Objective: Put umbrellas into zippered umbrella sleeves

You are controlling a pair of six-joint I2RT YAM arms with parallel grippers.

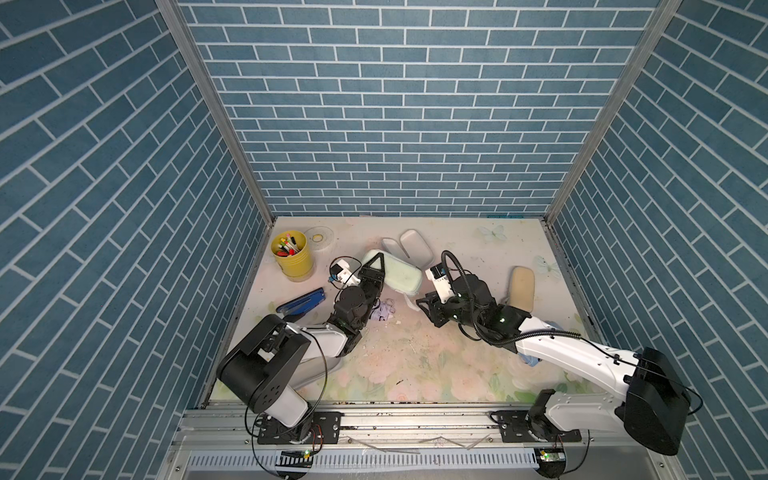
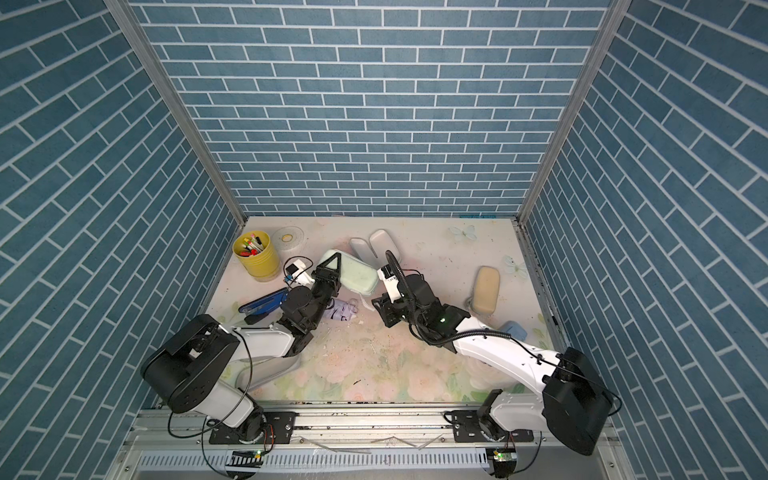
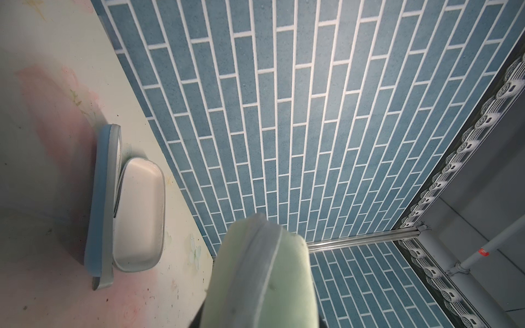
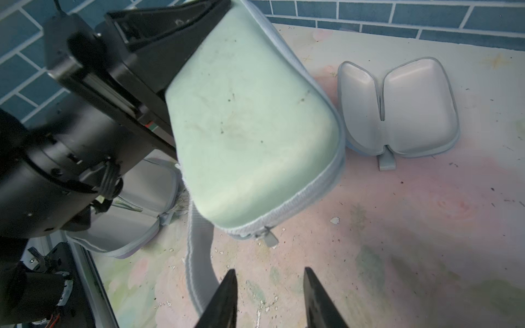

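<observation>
A pale green zippered sleeve (image 1: 402, 277) is held above the table, with my left gripper (image 1: 374, 270) shut on its left end. In the right wrist view the green sleeve (image 4: 257, 131) looks closed along its near edge. A small zipper tab (image 4: 268, 238) sticks out at its lower end, and a grey strap (image 4: 197, 251) dangles below. My right gripper stands open just below and in front of that end, nothing between its fingers. The left wrist view has the sleeve (image 3: 262, 278) at the middle of its bottom edge. Whether an umbrella lies inside is hidden.
Behind stands an open blue-grey case (image 1: 415, 246). A beige case (image 1: 521, 288) lies at the right, a blue folded item (image 1: 301, 302) at the left, near a yellow cup (image 1: 293, 257) of markers. A purple piece (image 1: 384, 310) sits below the left gripper. Front middle is clear.
</observation>
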